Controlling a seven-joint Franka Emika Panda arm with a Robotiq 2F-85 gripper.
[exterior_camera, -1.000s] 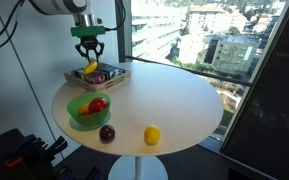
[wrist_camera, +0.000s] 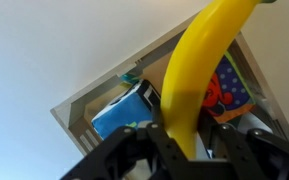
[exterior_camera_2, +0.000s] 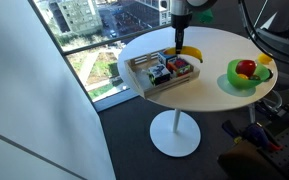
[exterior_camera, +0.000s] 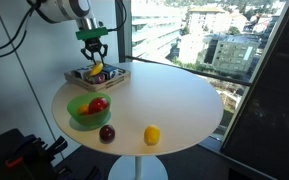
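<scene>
A yellow banana (exterior_camera: pixel 96 70) is held above the wooden tray, with my gripper shut on it. In the wrist view the banana (wrist_camera: pixel 196 70) rises from between the fingers and covers part of the tray behind it. The shallow wooden tray (wrist_camera: pixel 70 110) stands at the table's far left end in exterior view 1. Inside it lie a blue box (wrist_camera: pixel 124 112) and a red patterned packet (wrist_camera: pixel 230 88), among other small items. From exterior view 2, the banana (exterior_camera_2: pixel 192 51) hangs near the tray's side closest to the bowl.
A green bowl (exterior_camera: pixel 82 119) holding a red apple (exterior_camera: pixel 98 104) and other fruit stands in front of the tray. A dark round fruit (exterior_camera: pixel 107 133) and a yellow fruit (exterior_camera: pixel 152 135) lie near the front edge. The white table's (exterior_camera: pixel 179 95) middle and right are clear.
My gripper has shifted slightly to the right in exterior view 1, carrying the banana with it over the tray. The bowl, loose fruit and tray have stayed in place.
</scene>
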